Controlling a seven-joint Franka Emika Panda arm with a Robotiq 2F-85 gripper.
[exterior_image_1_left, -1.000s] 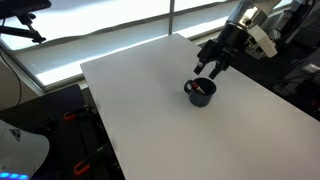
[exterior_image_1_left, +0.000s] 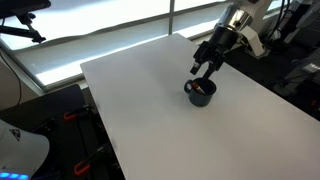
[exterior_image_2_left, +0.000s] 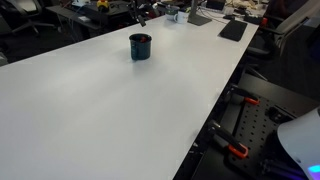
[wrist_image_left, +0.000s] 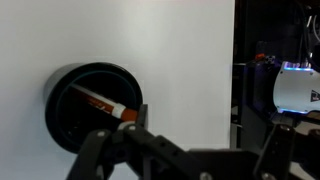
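A dark mug (exterior_image_1_left: 202, 97) stands upright on the white table, its handle toward the left in exterior view 1. Inside it leans a white marker (wrist_image_left: 97, 101) with an orange-red band and end, seen from above in the wrist view. My gripper (exterior_image_1_left: 204, 70) is just behind and above the mug, apart from its rim as far as I can tell. In the wrist view the fingers stand wide apart, with bare table between them, so the gripper is open and holds nothing. One finger (wrist_image_left: 142, 117) shows close to the mug's rim. Exterior view 2 also shows the mug (exterior_image_2_left: 140, 48).
The white table (exterior_image_1_left: 150, 120) is clear around the mug. Beyond one table edge is a dark area with a black and orange clamp-like part (exterior_image_2_left: 228, 140). Small items and a dark panel (exterior_image_2_left: 232, 30) sit at the far end.
Compared with a second ago, the arm has shifted slightly to the left in exterior view 1. The mug and marker have not moved.
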